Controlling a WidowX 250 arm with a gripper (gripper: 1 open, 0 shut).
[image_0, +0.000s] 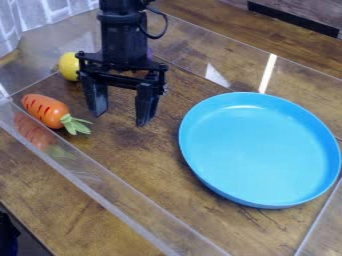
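The black gripper hangs over the wooden tray floor in the upper left, fingers apart and open, nothing visible between them. An orange carrot with green leaves lies to its left. A yellow object sits behind the gripper at the left, partly hidden by it. A blue plate lies to the right, empty. A small purple object behind the gripper is mostly hidden.
Clear walls or strips border the tray at the left and lower edge. The wooden surface below the gripper and at the upper right is bare.
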